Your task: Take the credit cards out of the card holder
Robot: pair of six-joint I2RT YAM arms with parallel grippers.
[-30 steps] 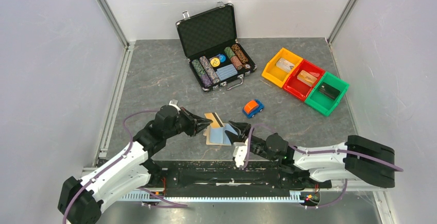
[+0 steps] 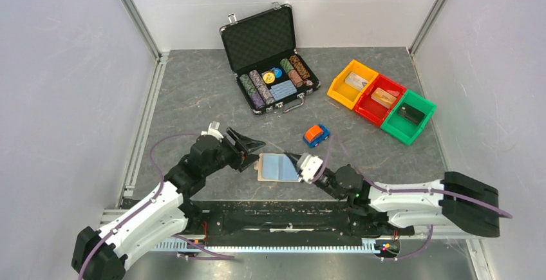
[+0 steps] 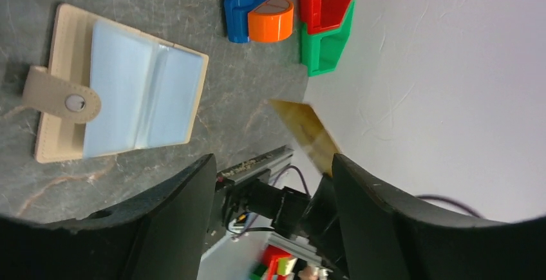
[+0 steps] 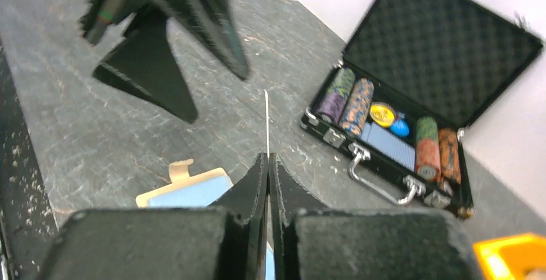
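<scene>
The opened card holder [image 2: 279,168], light blue inside with a beige border and a snap strap [image 3: 64,96], lies flat on the grey table. My right gripper [image 2: 290,156], above the holder's right side, is shut on a thin gold card [image 3: 304,125]. Seen edge-on in the right wrist view, that card [image 4: 267,125] rises as a pale line from between the fingertips. My left gripper [image 2: 261,151] stands open at the holder's left, its fingers empty and apart from the card. Whether more cards sit inside the holder cannot be told.
Behind the holder is a toy car [image 2: 316,135], orange and blue. Yellow [image 2: 336,90], red [image 2: 369,112] and green [image 2: 405,135] bins, each with an item inside, stand at the back right. An open poker chip case [image 2: 261,38] occupies the back middle. Table to the left is clear.
The gold card was between both grippers about a second ago. My left gripper has opened and let go of it, while the right gripper has moved right with the card.
</scene>
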